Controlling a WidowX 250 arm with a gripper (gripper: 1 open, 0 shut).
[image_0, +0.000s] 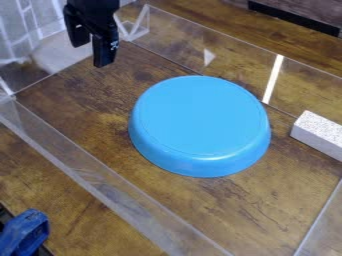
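Observation:
My black gripper hangs at the top left of the camera view, over the back left corner of the clear-walled enclosure, with its fingers pointing down and apart. It is open, and nothing shows between its fingers. A large blue round object, like an upturned bowl or lid, lies on the wooden floor in the middle, apart from the gripper, which is above and to its left.
A white speckled block sits at the right edge. Clear walls surround the floor. A blue object lies outside at the bottom left. Bare floor lies left of and below the round object.

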